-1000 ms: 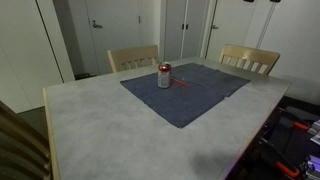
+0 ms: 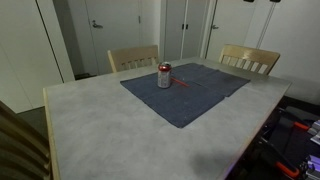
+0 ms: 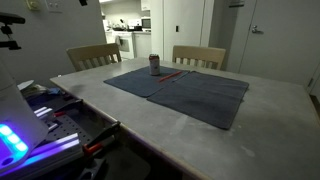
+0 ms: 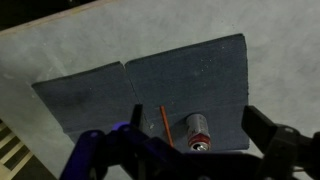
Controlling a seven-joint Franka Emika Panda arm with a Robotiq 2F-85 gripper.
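Observation:
A can (image 2: 164, 77) with a red top stands upright on the dark blue-grey cloth (image 2: 190, 105). Close beside it lies a thin red stick (image 4: 166, 125), flat on the cloth. From the wrist, I look down on the can (image 4: 198, 132) near the lower middle of the view. My gripper is open, its dark fingers far apart at the left and right, with nothing held between them. It hangs high above the table, clear of the can and stick. Only small dark parts of it show at the top edge of exterior view 1.
The pale table (image 2: 95, 120) is bare around the cloth, with wide free room on the side away from the arm. Wooden chairs (image 3: 198, 55) stand along its edges. In the wrist view the cloth shows a line between two sections, the left one (image 4: 85, 100) set at an angle.

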